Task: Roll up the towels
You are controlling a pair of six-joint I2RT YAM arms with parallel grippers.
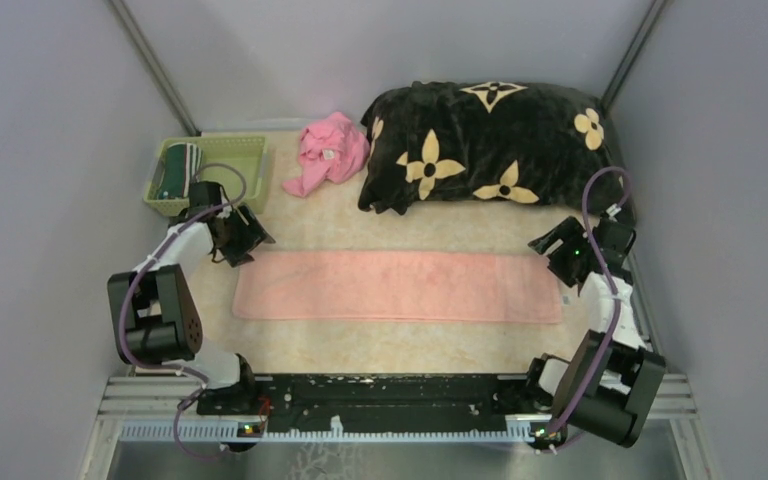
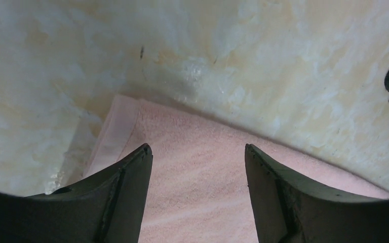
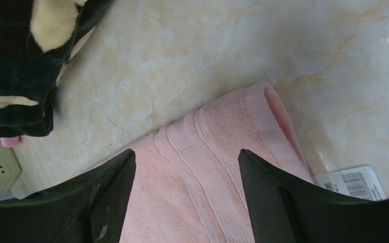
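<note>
A long pink towel [image 1: 390,285] lies flat and folded lengthwise across the table. My left gripper [image 1: 255,250] hangs over its far-left corner, seen below the open fingers in the left wrist view. My right gripper [image 1: 550,250] stands open above the far-right corner, where the right wrist view shows textured bands, a folded edge and a white label [image 3: 352,183]. Neither gripper has anything between its fingers.
A green basket [image 1: 240,170] with a striped rolled towel [image 1: 178,170] stands at the back left. A crumpled pink cloth [image 1: 325,150] and a big dark flowered pillow [image 1: 480,150] lie along the back. The table's front strip is clear.
</note>
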